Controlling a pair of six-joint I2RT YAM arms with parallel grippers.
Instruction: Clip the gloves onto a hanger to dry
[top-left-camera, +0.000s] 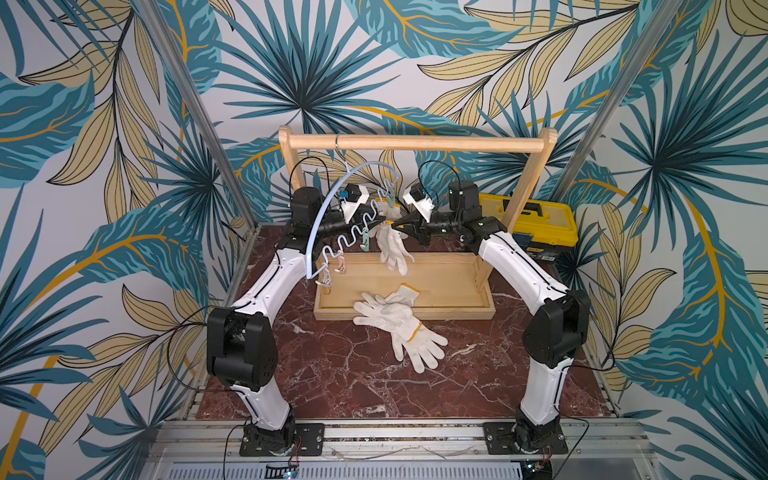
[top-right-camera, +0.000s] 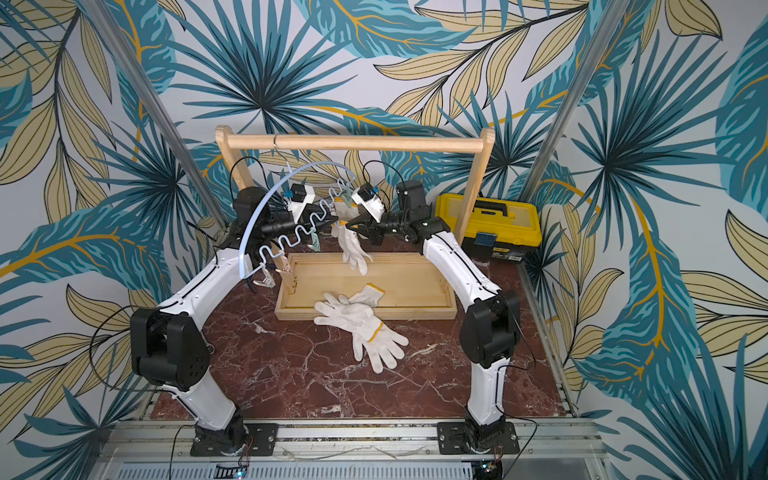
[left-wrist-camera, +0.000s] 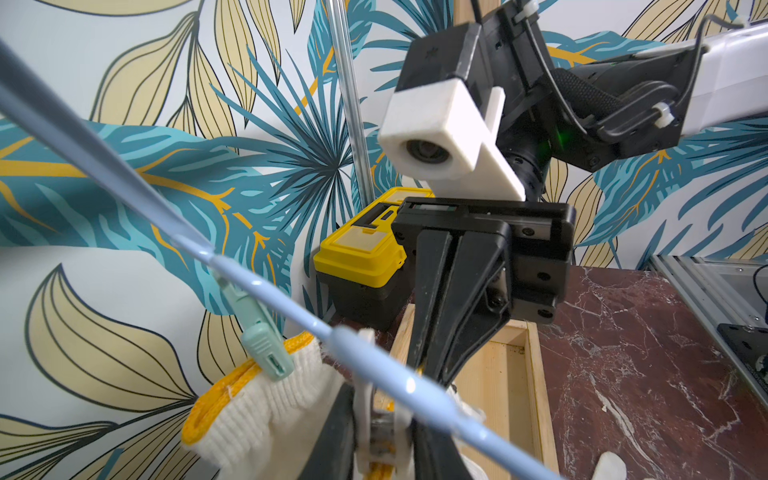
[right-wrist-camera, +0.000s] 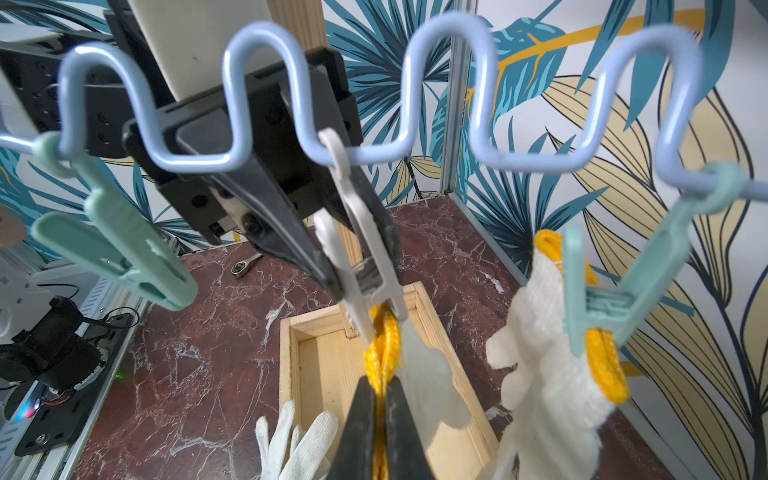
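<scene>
A light blue hanger (top-left-camera: 329, 204) hangs from the wooden bar. My left gripper is shut on a whitish clip (right-wrist-camera: 374, 232) of that hanger. Between the clip's lower ends sits the yellow cuff edge (right-wrist-camera: 384, 344) of a white glove (top-left-camera: 393, 249). My right gripper is shut on this same cuff just below the clip, the glove hanging beneath. Another glove (right-wrist-camera: 552, 376) hangs by its cuff from a green clip (right-wrist-camera: 612, 300) at the hanger's far end. Two more gloves (top-left-camera: 390, 314) lie across the wooden tray's front edge and the table.
The wooden bar (top-left-camera: 416, 143) spans above the tray (top-left-camera: 448, 313). An unused green clip (right-wrist-camera: 136, 248) hangs near the hanger's middle. A yellow toolbox (top-left-camera: 552, 223) stands at the back right. Bare marble table (top-left-camera: 320, 360) lies in front.
</scene>
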